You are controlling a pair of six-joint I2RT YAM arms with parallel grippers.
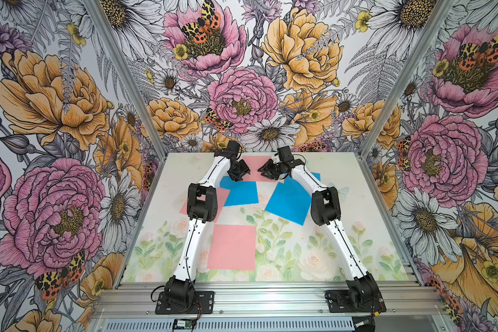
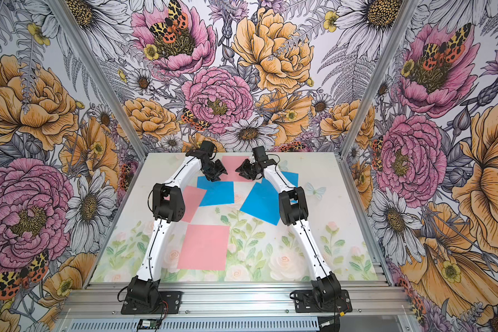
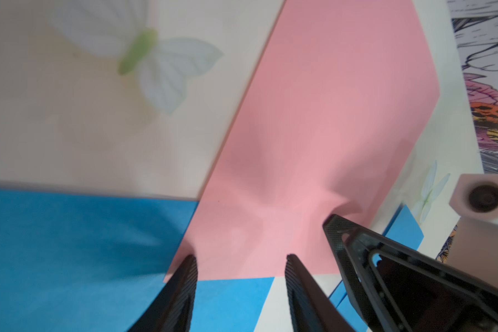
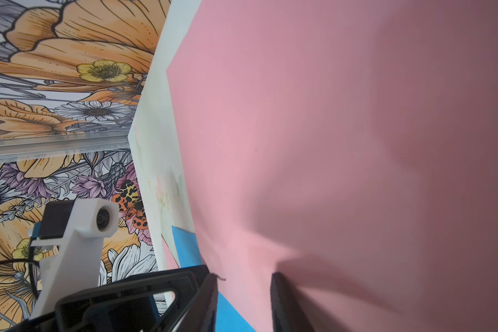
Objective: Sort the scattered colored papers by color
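Note:
Between my two grippers a pink paper [image 1: 255, 161] lies at the far middle of the table, overlapping a blue paper [image 1: 241, 193]. My left gripper is open, with its fingertips over the pink paper's near edge and the blue paper. On the pink paper's right side is my right gripper, its fingers apart with a narrower gap; whether the paper's edge sits between them is unclear. A larger blue area [image 1: 290, 202] lies under the right forearm. Two more pink papers, one partly under the left arm [image 2: 192, 203] and one in front [image 2: 203, 246], lie flat.
The two grippers face each other closely at the back, near the patterned wall [image 1: 240, 105]. Clear table [image 1: 310, 260] lies at the front right, and bare surface [image 1: 337, 166] at the back right.

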